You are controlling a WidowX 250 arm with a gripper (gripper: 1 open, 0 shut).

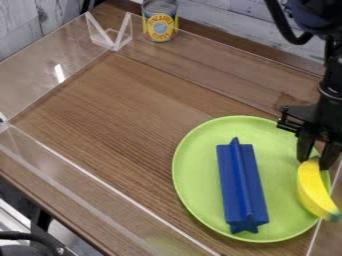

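Observation:
A yellow banana (314,192) rests at the right side of a green plate (205,150). The black gripper (315,152) reaches down from the upper right to the banana's top end and is shut on the plate's right rim. A long blue block with a raised ridge (241,190) lies on the left half of the plate.
The wooden table (120,115) is mostly clear to the left and behind the plate. A can with a yellow label (159,24) stands at the back, beside a clear plastic piece. Transparent edging runs along the left.

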